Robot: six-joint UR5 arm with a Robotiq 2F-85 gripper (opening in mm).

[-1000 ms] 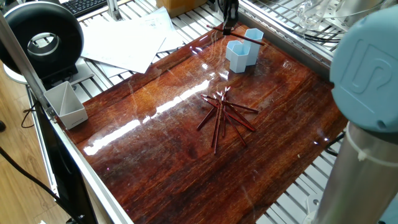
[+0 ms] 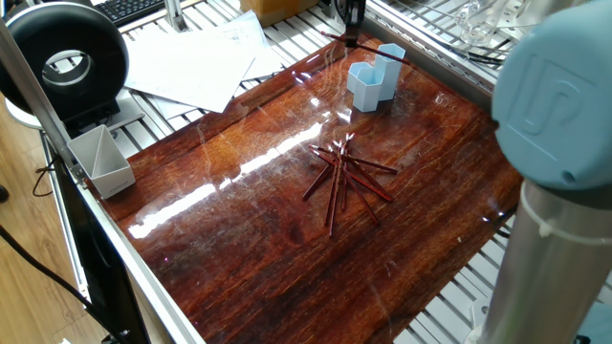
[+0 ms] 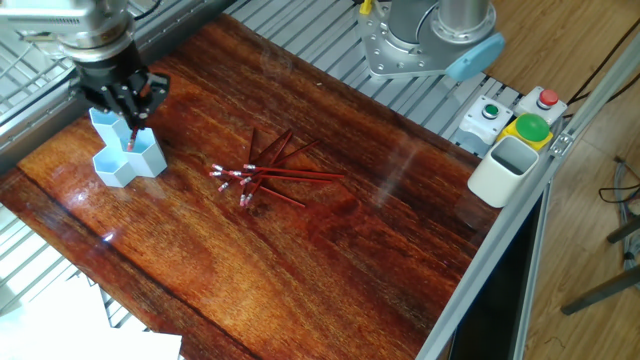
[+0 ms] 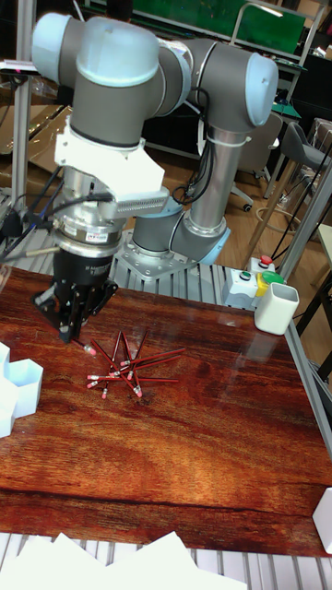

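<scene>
My gripper (image 2: 351,41) is shut on a dark red pencil (image 2: 382,53), which it holds crosswise near the pencil's middle. In the first view the pencil lies nearly level, over and behind the pale blue hexagonal holder (image 2: 364,94). From the second view, the gripper (image 3: 134,118) hangs over the holder (image 3: 148,157), with a pencil end (image 3: 131,142) sticking out below the fingers. The third view shows the gripper (image 4: 71,336) pointing down, the pencil end (image 4: 88,348) emerging towards the pile. Several red pencils (image 3: 285,173) lie crossed in a heap mid-table.
An off-white cup (image 3: 502,172) stands at a table edge beside the button boxes (image 3: 487,117). Paper sheets (image 2: 196,67) lie on the slatted frame beyond the wood board. Around the heap, much of the board (image 2: 249,229) is bare.
The gripper has risen slightly with the pencil still in it. At the right of the first view, the blue arm joint has shifted left. The heap and holder have stayed put.
</scene>
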